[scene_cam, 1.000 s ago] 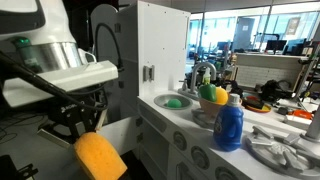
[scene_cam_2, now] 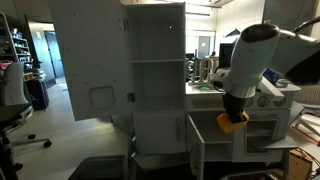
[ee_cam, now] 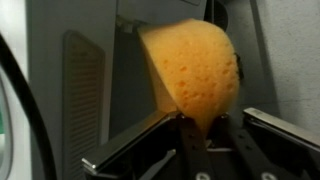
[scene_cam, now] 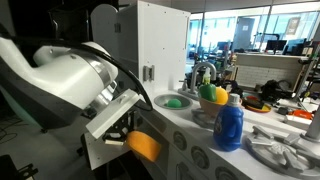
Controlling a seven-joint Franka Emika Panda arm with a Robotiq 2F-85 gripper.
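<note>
An orange sponge (ee_cam: 190,68) juts out from between the fingers of my gripper, which is shut on it. From the first exterior view, the sponge (scene_cam: 145,145) hangs in front of the counter's front face, below the level of the top. In the second exterior view the gripper (scene_cam_2: 236,112) points down, and the sponge (scene_cam_2: 233,122) is above an open, pulled-out drawer or door (scene_cam_2: 209,132) of the low cabinet. How far the sponge is from the drawer's inside cannot be told.
On the counter stand a blue bottle (scene_cam: 229,123), a bowl of fruit-like items (scene_cam: 212,98) and a sink with a green object (scene_cam: 174,102). A stove grate (scene_cam: 280,150) lies at the right. A tall white cabinet (scene_cam_2: 158,75) stands open.
The arm has carried the sponge rightward and slightly up in the first exterior view, closer to the counter front. The arm leans over more. Counter items have stayed put.
</note>
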